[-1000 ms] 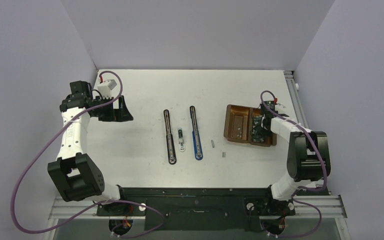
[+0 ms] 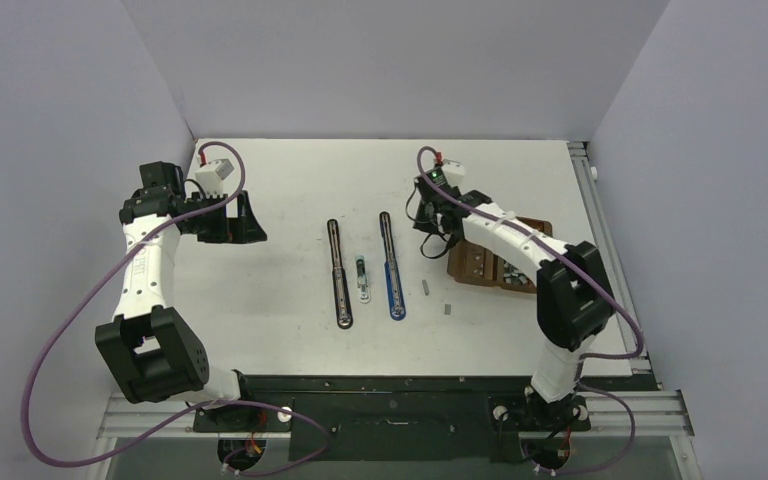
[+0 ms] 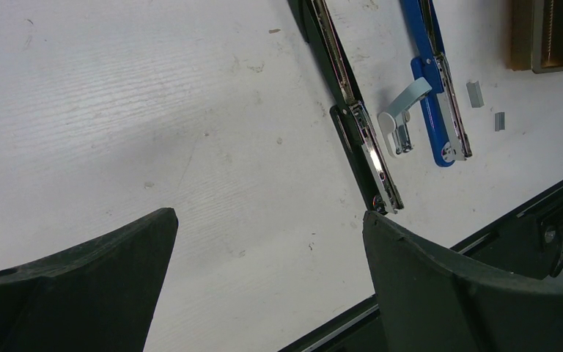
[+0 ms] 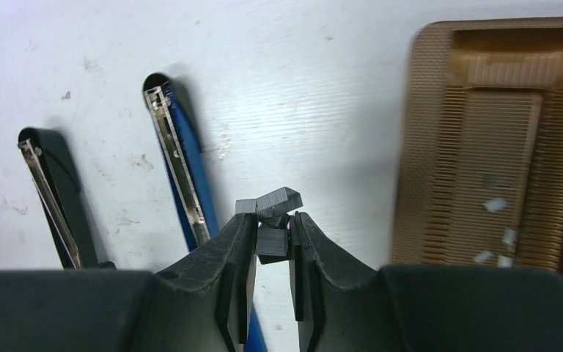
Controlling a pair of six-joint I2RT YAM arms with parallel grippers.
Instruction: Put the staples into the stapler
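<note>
My right gripper is shut on several grey staple strips (image 4: pixel 271 205), held above the table between the blue stapler (image 4: pixel 183 169) and the brown box (image 4: pixel 432 147). A black stapler (image 2: pixel 340 280) and the blue stapler (image 2: pixel 394 280) lie long and narrow on the table, with a small white stapler (image 2: pixel 362 280) between them. Two loose staple strips (image 2: pixel 425 287) lie right of the blue stapler. My left gripper (image 2: pixel 237 220) hangs open at the left with nothing between its fingers.
The box, with small pieces in it, sits at the right, partly under the right arm. The left and back of the white table (image 2: pixel 270 180) are clear. Side walls bound both sides, and a dark rail runs along the front edge.
My right gripper has risen out of the box's right compartment and moved left toward the blue stapler, carrying the staple strips. The left arm has not moved.
</note>
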